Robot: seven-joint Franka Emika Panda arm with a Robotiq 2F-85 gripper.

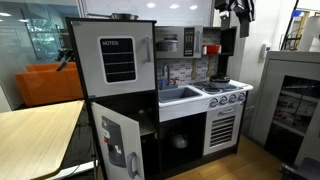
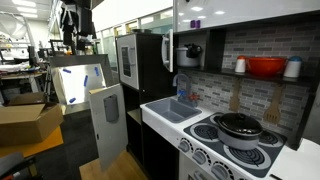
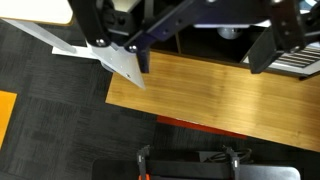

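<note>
The toy kitchen's lower left cabinet door (image 1: pixel 118 140) stands swung open, its dark interior partly showing behind it. The same white door (image 2: pixel 108 125) appears in exterior view 2, and in the wrist view (image 3: pixel 125 62) from above. My gripper shows at the top of the wrist view with its two fingertips wide apart and nothing visible between them. Exterior view 2 has the gripper (image 2: pixel 69 42) high at the upper left, well above the door and apart from it. A dark pot (image 2: pixel 240 127) with a lid rests on the stove.
Beside the stove is a grey sink (image 2: pixel 175 108). A red bowl (image 2: pixel 266 66) and cups occupy the shelf above. The upper left cabinet door (image 1: pixel 118 58) is closed. Wooden floor (image 3: pixel 210 95) lies clear in front of the kitchen. A cardboard box (image 2: pixel 30 125) stands at the left.
</note>
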